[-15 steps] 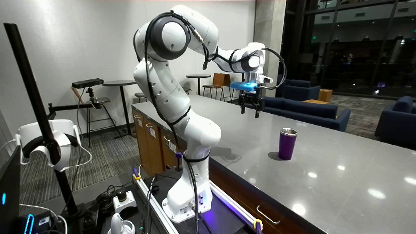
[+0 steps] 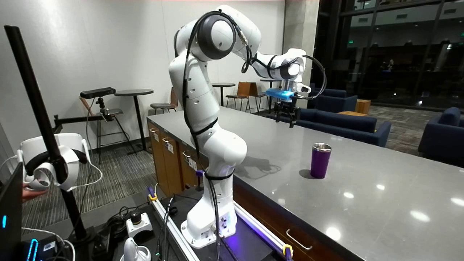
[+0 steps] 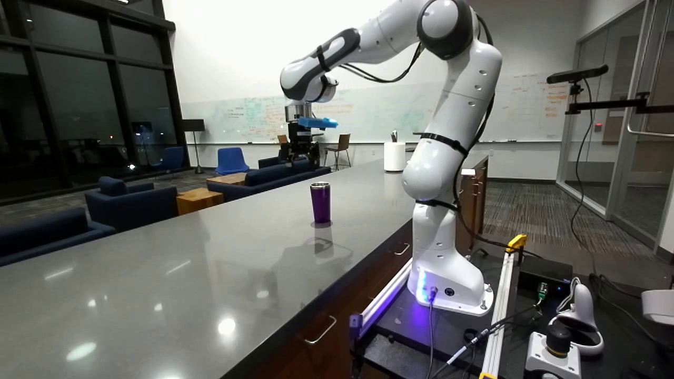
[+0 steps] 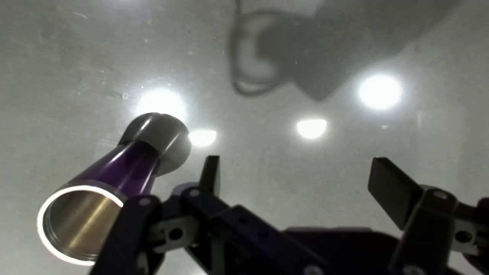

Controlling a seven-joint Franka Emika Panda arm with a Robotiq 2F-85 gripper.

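Note:
A purple tumbler [image 2: 320, 161] with a steel rim stands upright on the grey counter, and its top is uncovered. In exterior view 2 the same tumbler [image 3: 320, 205] is below and a little right of my gripper [image 3: 300, 157]. The wrist view has the tumbler [image 4: 120, 170] at lower left, partly behind one finger, its empty-looking steel inside showing. My gripper is open, with wide space between its fingertips and only counter seen there. In exterior view 1 my gripper [image 2: 285, 121] hangs well above the counter, left of the tumbler and not touching it.
The long counter [image 2: 391, 187] is clear around the tumbler. A white paper towel roll stands toward its far end in exterior view 2. Blue sofas [image 2: 337, 126] lie beyond the counter's edge.
The arm has reached outward, carrying the gripper to the right in exterior view 1 and slightly higher there. The tumbler has stayed in place.

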